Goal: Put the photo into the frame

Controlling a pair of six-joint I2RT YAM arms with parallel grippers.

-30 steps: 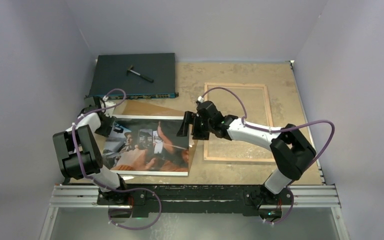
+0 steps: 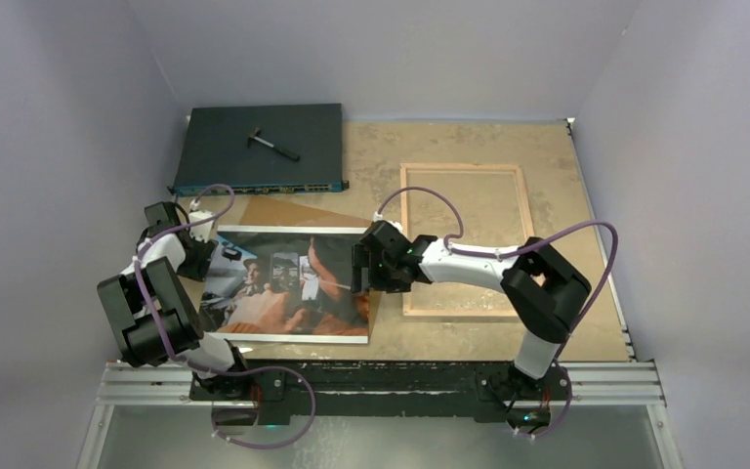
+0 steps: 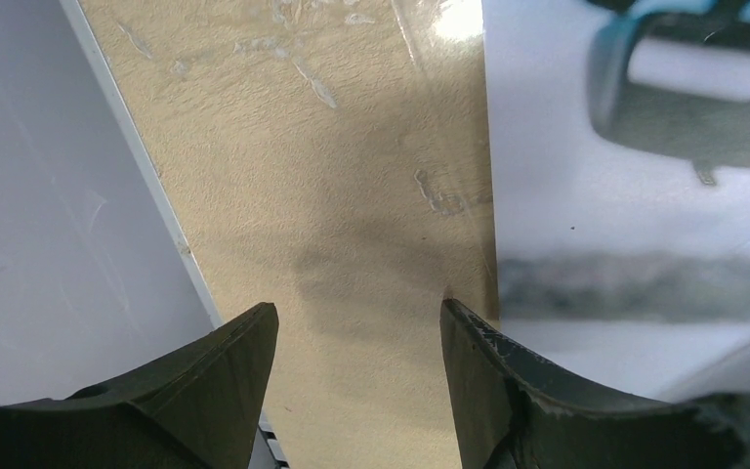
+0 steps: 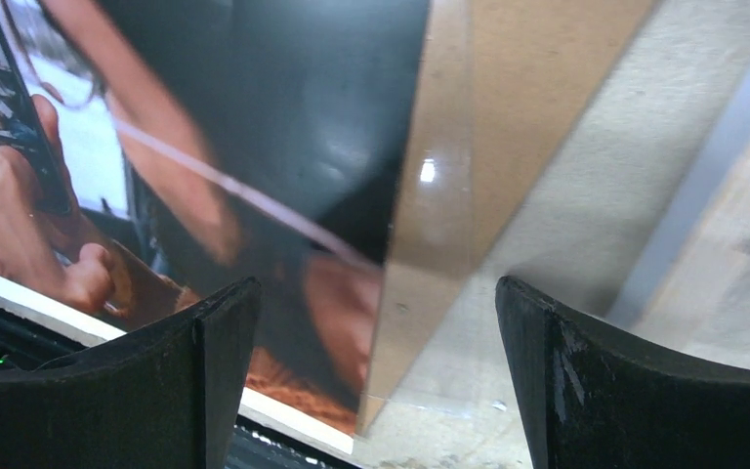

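Note:
A large photo [image 2: 288, 288] of hands and a phone, with white strips at top and bottom, lies flat at the left of the table. The wooden frame [image 2: 464, 168] lies flat on the right. My left gripper is part open over bare table just off the photo's left edge, nothing between its fingers. In the right wrist view my right gripper stands wide open above the photo's right edge. One finger is over the photo [image 4: 293, 283], the other over the tabletop beside it. Contact with the photo cannot be made out.
A brown backing board [image 2: 293, 211] sticks out from under the photo. Behind it lies a dark flat box [image 2: 254, 147] with a hammer [image 2: 273, 147] on top. Grey walls close in the table; free table [image 2: 371, 147] shows in the middle at the back.
The left gripper drew back slightly leftward from the photo. The right gripper has moved left and nearer the front, over the photo's right edge.

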